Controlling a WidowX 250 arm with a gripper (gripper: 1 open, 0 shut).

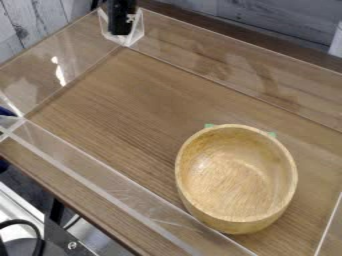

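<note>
My gripper [122, 22] is at the top left of the camera view, dark and mostly cut off by the frame's edge, in front of or beside a clear, pale object [124, 35]. Its fingers are too small and dark to read.
A round wooden bowl [237, 172] sits at the lower right of the wooden table. The middle and left of the table are bare apart from clear panels along the edges. A white wall or ledge stands at the back right, and dark cables lie at the lower left.
</note>
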